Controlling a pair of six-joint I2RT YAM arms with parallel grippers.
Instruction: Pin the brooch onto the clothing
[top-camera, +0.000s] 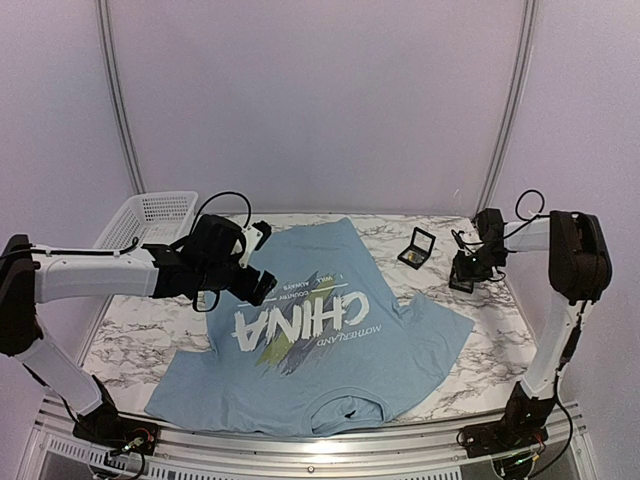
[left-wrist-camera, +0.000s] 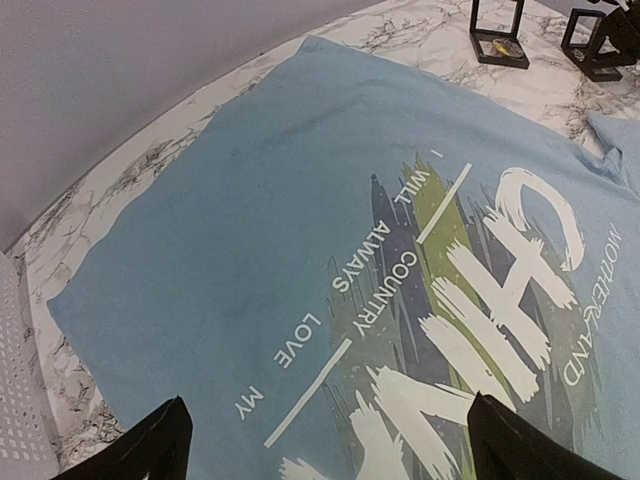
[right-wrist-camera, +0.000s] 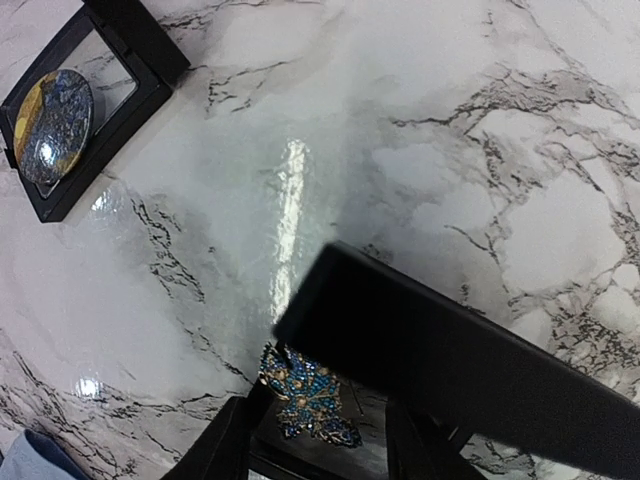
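Note:
The light-blue T-shirt (top-camera: 290, 390) with CHINA print lies spread on the marble table. My left gripper (top-camera: 262, 260) hangs open over its upper left part, nothing between the fingers. At the right, my right gripper is low at a black box, its fingers apart on either side of a blue jeweled brooch (right-wrist-camera: 310, 395), which sits in that box; whether it touches the brooch I cannot tell. The raised lid crosses above in the right wrist view, hiding part of the box.
A second open black box (top-camera: 412, 256) with an oval brooch (right-wrist-camera: 52, 125) stands nearby toward the back. A white basket (top-camera: 150, 210) is at the back left. Bare marble surrounds the boxes.

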